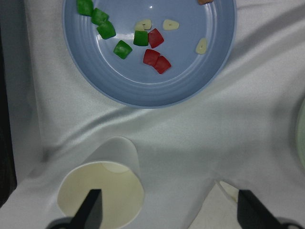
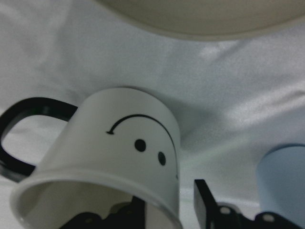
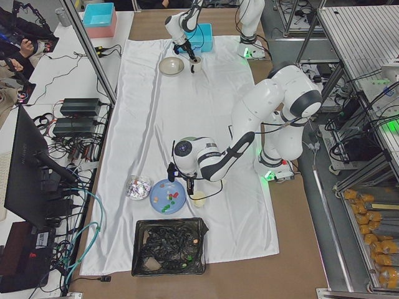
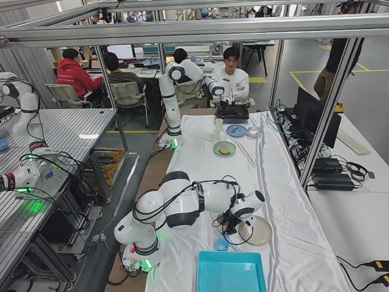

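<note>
My left gripper is open above a pale cream cup (image 1: 100, 195) and a folded paper piece (image 1: 214, 210). A blue plate (image 1: 150, 76) holding green, red and pale small pieces is nearby. At the far end, my right gripper is open around the wall of a white smiley mug (image 2: 100, 143) with a black handle, one finger (image 2: 138, 214) inside it. A light blue cup (image 2: 281, 181) stands beside it, and a beige plate (image 2: 200, 19) lies past the mug.
A black tray (image 3: 168, 265) sits at the near end, a foil dish (image 3: 138, 187) by the blue plate, a green plate (image 4: 224, 152) nearby, and a blue bin (image 4: 231, 274) beside the right arm. The cloth's middle is mostly clear.
</note>
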